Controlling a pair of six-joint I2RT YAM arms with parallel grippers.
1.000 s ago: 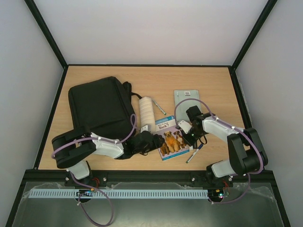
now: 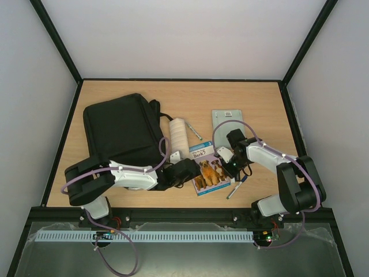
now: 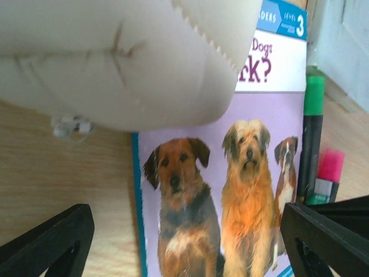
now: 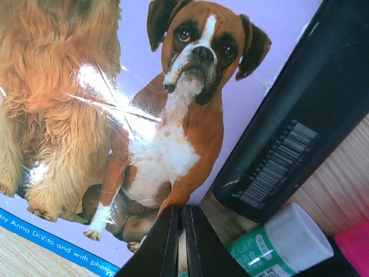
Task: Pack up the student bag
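Note:
The dog picture book (image 2: 209, 171) lies flat between the grippers, with dogs on its cover (image 3: 190, 231). My left gripper is open over it, near its left edge. My right gripper is shut at the book's edge; whether the book is between its tips is hard to tell. Beside the book lie a black marker (image 4: 288, 121) and a green glue stick (image 4: 277, 242). The black bag (image 2: 121, 127) lies at the left, and a cream pencil case (image 2: 179, 136) lies just right of it.
A grey flat case (image 2: 228, 118) lies at the back right, behind the right arm. A pen (image 2: 194, 130) lies right of the pencil case. The strip along the back edge of the table (image 2: 179, 98) is otherwise clear, and so is the back right corner.
The left arm has shifted slightly over the last second, its gripper staying near the book's left part. The right arm and the book show no visible movement.

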